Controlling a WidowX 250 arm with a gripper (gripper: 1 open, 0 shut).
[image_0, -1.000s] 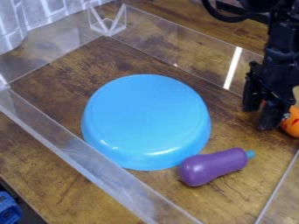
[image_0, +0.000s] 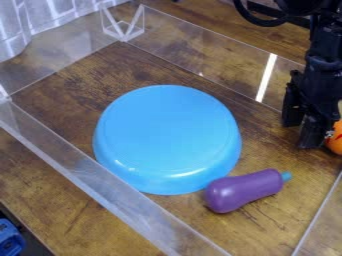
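Note:
My black gripper (image_0: 310, 122) is at the right edge of the view, low beside an orange round object (image_0: 334, 141) that is partly hidden behind it and cut off by the frame. Whether the fingers are shut on it cannot be made out. A blue upturned bowl or plate (image_0: 166, 134) lies in the middle, and a purple eggplant-like toy (image_0: 245, 190) lies at its lower right.
Clear walls (image_0: 80, 168) surround the wooden floor (image_0: 94, 85). The left and upper parts of the floor are clear. A small blue object (image_0: 7, 240) sits outside at the lower left.
My gripper has shifted very slightly by the orange object. The bowl and the purple toy are unmoved.

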